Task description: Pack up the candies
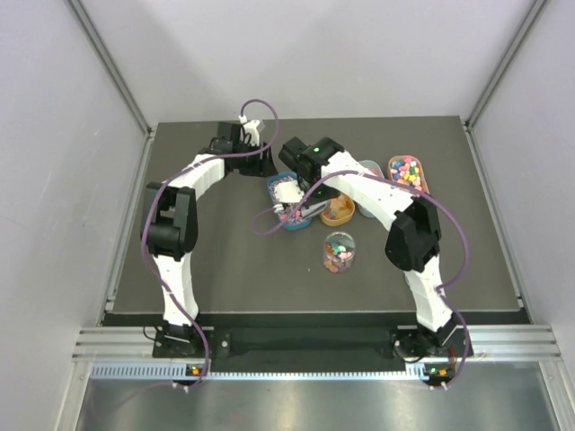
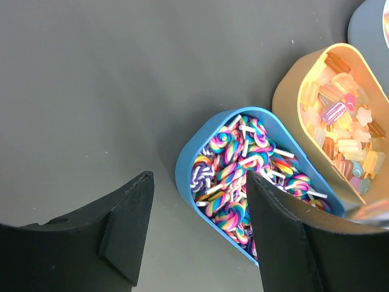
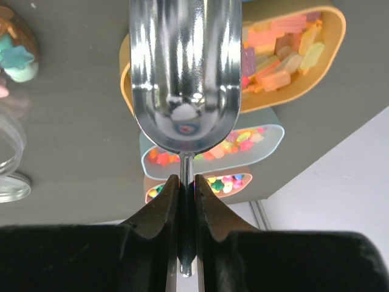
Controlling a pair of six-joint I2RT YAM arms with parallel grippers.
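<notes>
A metal scoop point(image 3: 185, 67) is held by its handle between the fingers of my right gripper; its bowl looks empty apart from reflections. In the top view the scoop point(image 1: 314, 209) hangs by the blue bin point(image 1: 299, 225) of swirl lollipops and the orange bin point(image 1: 338, 221) of jelly candies. My left gripper stands part open with nothing between its fingers, at the upper left of the blue bin. Lollipops point(image 2: 234, 176) fill that bin in the left wrist view. The clear round jar point(image 1: 339, 252) holds some mixed candies.
A grey bin point(image 3: 213, 159) and a pinkish bin point(image 1: 409, 171) of colourful candies stand to the right. A clear lid point(image 3: 13, 188) lies on the table near the jar. The table's left and front parts are bare.
</notes>
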